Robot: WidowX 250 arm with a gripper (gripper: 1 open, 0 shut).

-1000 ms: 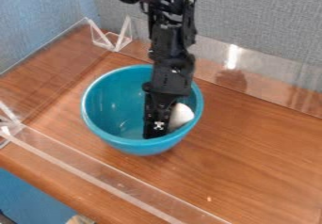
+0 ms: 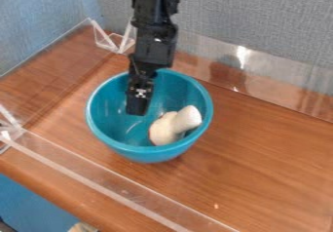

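A teal bowl [image 2: 109, 129] sits on the wooden table. Inside it, on the right side, lies a pale cream mushroom-like object [image 2: 172, 125]. My black gripper [image 2: 138, 103] hangs down into the left-back part of the bowl, left of the pale object and apart from it. Its fingertips are dark and small in this view, with nothing visible held in them.
Bare wooden table [image 2: 267, 158] is free to the right. Clear plastic strips and brackets run along the left, front and back edges, with a grey wall behind.
My gripper has moved up and to the left, away from the pale object, which now shows uncovered in the bowl's right side.
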